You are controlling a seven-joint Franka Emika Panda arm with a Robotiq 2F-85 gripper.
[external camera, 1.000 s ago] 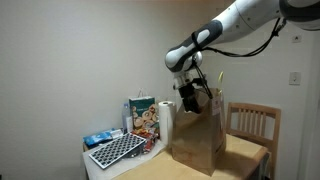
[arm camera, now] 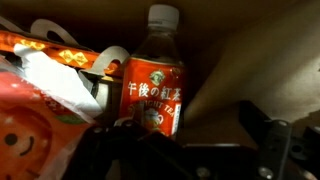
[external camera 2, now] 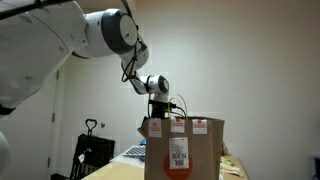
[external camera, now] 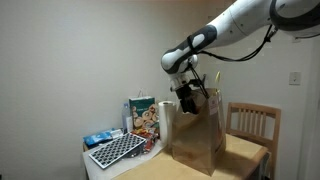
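Observation:
A tall brown paper bag [external camera: 196,140] stands upright on the table, and in exterior view 2 its printed side [external camera 2: 180,153] faces the camera. My gripper [external camera: 188,101] is at the top opening of the bag, pointing down into it. In the wrist view the gripper is open. Inside the bag lies a plastic bottle [arm camera: 152,92] with a white cap and a red-orange label. The bottle reaches up from near the left finger; whether they touch, I cannot tell. Its lower end is hidden behind the gripper.
Beside the bottle are a red package [arm camera: 25,135] with a face on it and an orange item [arm camera: 60,50]. A white gridded rack [external camera: 117,149], a paper roll [external camera: 166,121] and a green patterned bag [external camera: 144,113] stand left of the paper bag. A wooden chair [external camera: 254,121] is behind.

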